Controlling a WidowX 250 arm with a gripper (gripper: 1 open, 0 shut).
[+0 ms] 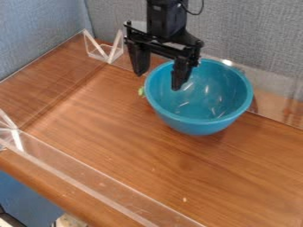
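Observation:
My black gripper [161, 65] is open, its two fingers spread wide above the left part of a blue bowl [207, 109]. The right finger hangs inside the bowl's outline, while the left one is near or outside the left rim. A small light green object [141, 92] shows beside the bowl's left side, mostly hidden behind it.
The wooden table [101, 151] is clear at the left and front. A clear plastic piece [104, 49] stands at the back left. Grey padded walls [260, 35] close the back, and clear edging runs along the table's front left.

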